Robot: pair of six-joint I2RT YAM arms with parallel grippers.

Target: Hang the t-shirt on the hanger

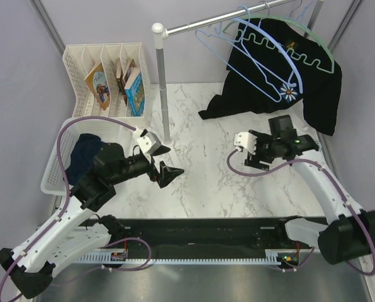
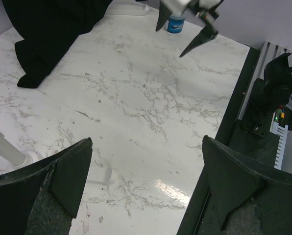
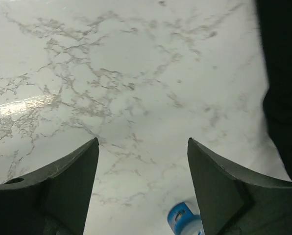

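Note:
A black t shirt with a daisy hangs among the hangers at the back right, its lower part spreading over the white marble table; a green hanger and blue hangers are on the rail. My left gripper stands open and empty at the left of the table, its fingers framing bare surface in the left wrist view. My right gripper is above the table in front of the shirt, apart from it, its fingers spread with nothing between them in the right wrist view.
A metal rack post stands mid-back. A white divider with books and a bin with dark cloth are at the left. A blue-and-white can sits at the right. The table's centre is clear.

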